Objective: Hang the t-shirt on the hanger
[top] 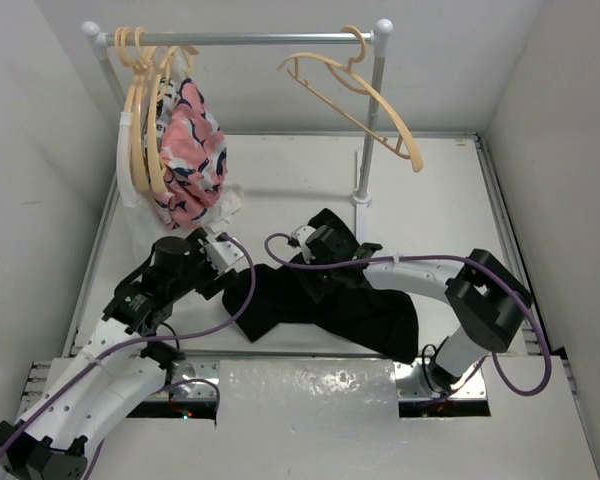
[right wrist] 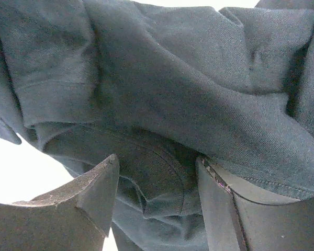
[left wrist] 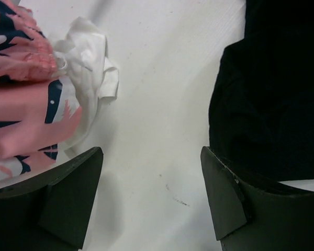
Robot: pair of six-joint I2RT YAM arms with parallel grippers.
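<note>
A black t-shirt [top: 365, 310] lies crumpled on the white table, its folds filling most of the right wrist view. My right gripper is over the middle of the shirt, its fingers part open with folds of dark cloth [right wrist: 162, 183] showing between and beyond them; whether they touch the cloth I cannot tell. To the left of the shirt, my left gripper stands open above bare table, and the shirt's edge [left wrist: 225, 104] shows by its right finger. An empty tan plastic hanger [top: 380, 100] hangs at the right end of the rail.
Several hangers [top: 140, 120] with clothes, among them a pink patterned garment [top: 192, 155], crowd the rail's left end. The metal rail [top: 240, 39] has free room in its middle. A rack post [top: 371, 130] rises behind the shirt. Side walls bound the table.
</note>
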